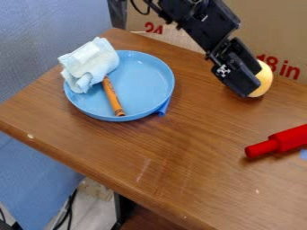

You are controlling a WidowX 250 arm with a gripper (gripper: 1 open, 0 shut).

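Note:
The black arm point(198, 27) reaches down from the top, its gripper point(245, 83) low over a round yellow object point(263, 72) at the back right, partly covering it; whether the fingers are open or shut is unclear. A blue plate point(146, 83) at the left holds a white cloth point(88, 60) and an orange stick-like piece point(113, 97). A red cylinder point(278, 142) lies at the right edge of the wooden table point(156, 171).
A small blue item point(164, 107) is by the plate's right rim. Cardboard point(252, 22) stands behind the table. The middle and front of the table are clear. The table's left edge borders blue material.

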